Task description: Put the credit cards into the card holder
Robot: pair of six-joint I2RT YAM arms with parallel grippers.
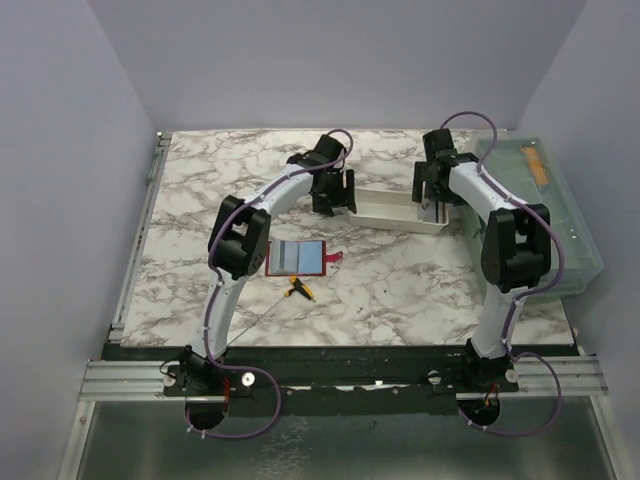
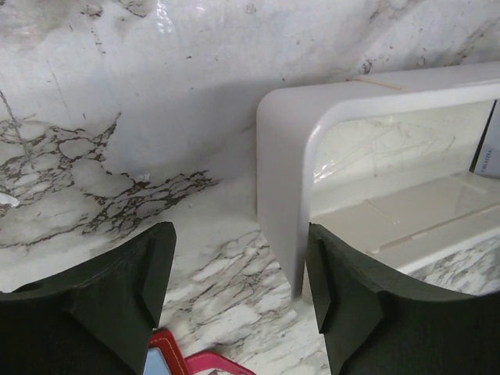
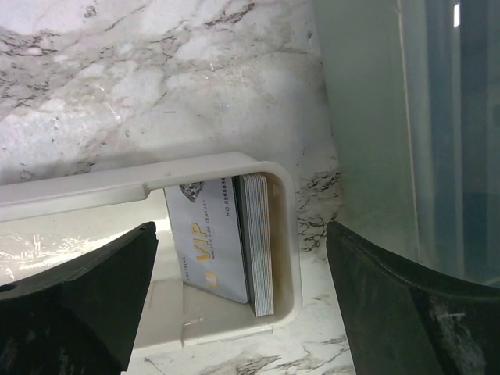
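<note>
A white plastic box [image 1: 390, 220] lies across the back of the table. In the right wrist view a stack of cards [image 3: 211, 242] with "VIP" printed on the top one stands in its right end. My open right gripper is over that end, fingers either side of the stack and box wall. My left gripper is part open at the box's left end, its right finger inside the end wall, the wall between its fingers. The card holder [image 1: 308, 258], red with blue and grey sleeves, lies open on the table in front of the left gripper.
A large green translucent tray [image 1: 570, 240] with an orange item stands along the right side, close to the box. A small yellow-and-black tool [image 1: 300, 288] lies in front of the card holder. The marble table is clear at the left and front centre.
</note>
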